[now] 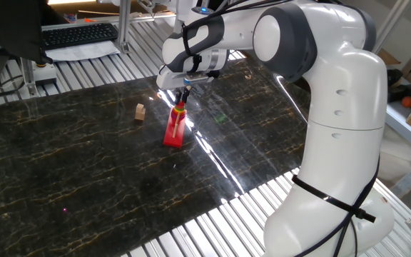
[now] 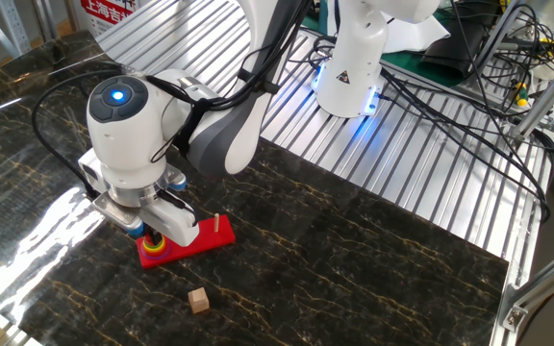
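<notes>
A long red board (image 1: 172,140) lies on the dark marbled table. A thin wooden peg (image 2: 216,224) stands bare near one end of it. Around the other end sit stacked rings, with a yellow ring (image 2: 149,252) showing and some red above it in exterior view 1. My gripper (image 1: 183,96) points down right over this ring stack, its dark fingertips at or touching the top. The gripper's body covers much of the stack in exterior view 2. Whether the fingers are closed around a ring is too small and hidden to make out.
A small wooden block (image 1: 140,112) rests on the table beside the red board, apart from it. Wide stretches of the dark tabletop (image 2: 354,259) are clear. A keyboard (image 1: 79,34) lies beyond the table on the slatted metal surface.
</notes>
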